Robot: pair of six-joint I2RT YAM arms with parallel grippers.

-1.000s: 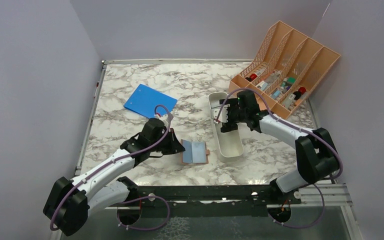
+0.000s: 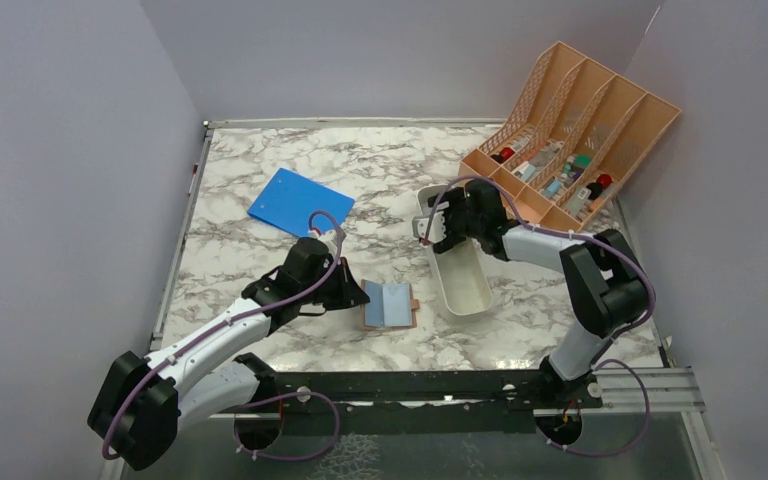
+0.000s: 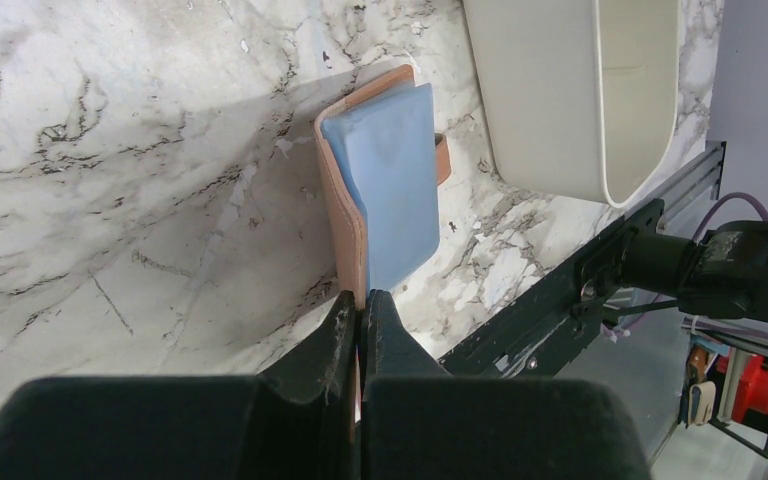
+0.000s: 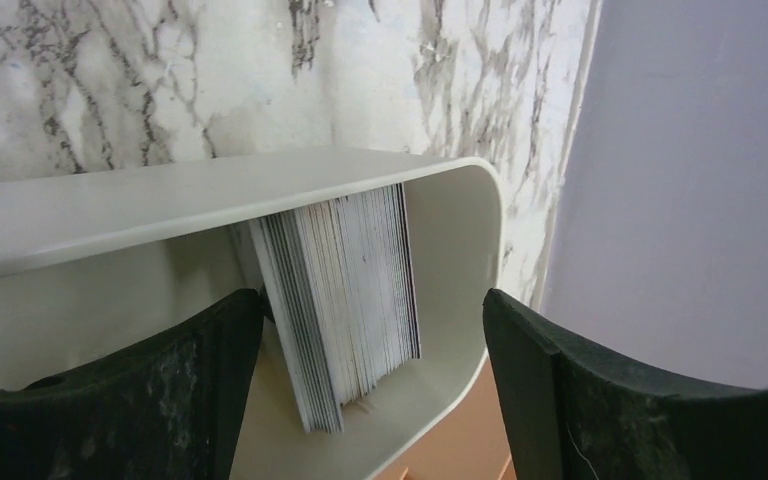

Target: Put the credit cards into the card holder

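Note:
The card holder (image 2: 388, 305) lies open on the table, brown outside with pale blue sleeves. In the left wrist view, my left gripper is shut on the edge of its brown cover (image 3: 345, 225). A tight stack of cards (image 4: 345, 290) stands on edge near one end of a white bin (image 2: 465, 285). Over that end is my right gripper, part open. Its fingers stand on either side of the stack in the right wrist view; the left one is close against it, a gap shows at the right. Whether it touches, I cannot tell.
A blue folder (image 2: 295, 203) lies at the back left. At the back right, an orange slotted rack (image 2: 615, 110) with several small bottles stands close behind the bin. Bare marble table (image 2: 380, 160) shows between folder and bin.
My right gripper has shifted a little to the left over the bin, and its arm has swung inward. The bin's near end sits slightly farther right. Left arm and card holder look unchanged.

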